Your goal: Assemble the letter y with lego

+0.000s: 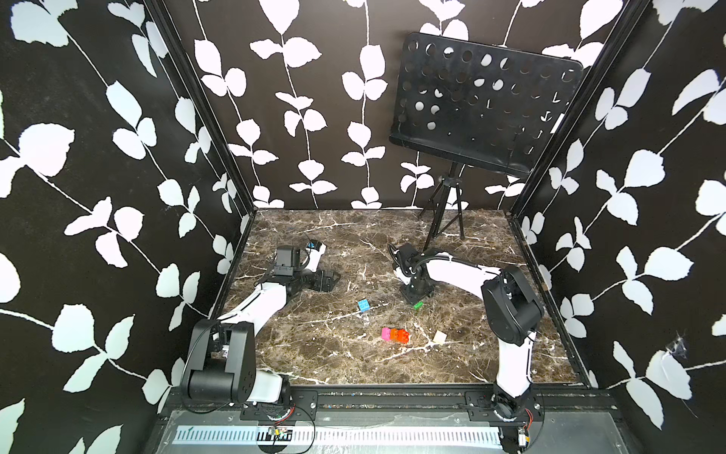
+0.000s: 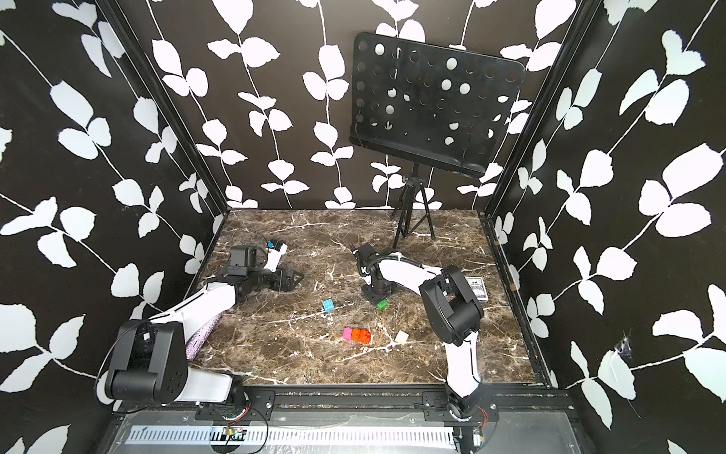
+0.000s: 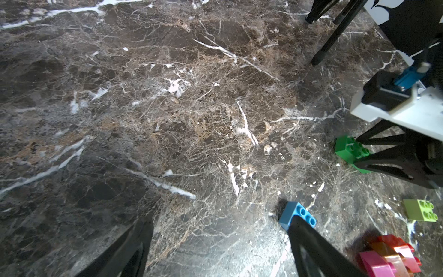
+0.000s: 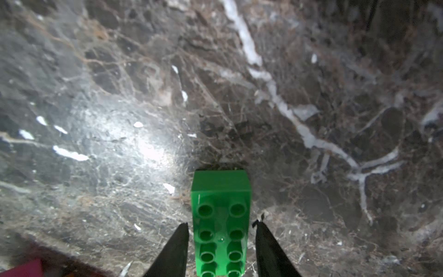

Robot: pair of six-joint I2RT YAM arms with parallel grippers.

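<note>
A green brick (image 4: 220, 217) lies on the marble table with my right gripper open around its near part, a finger to either side; whether the fingers touch it cannot be told. My left gripper is open over bare table, nothing between its fingers. In the left wrist view lie a blue brick (image 3: 290, 214), a light green brick (image 3: 417, 210), and a pink brick (image 3: 376, 265) beside red and orange bricks (image 3: 396, 251). A pale brick (image 2: 401, 336) sits right of the red group.
A black music stand (image 1: 484, 102) stands at the back right, its tripod legs on the table. The table's back left is clear. A small white item (image 2: 475, 287) lies near the right edge.
</note>
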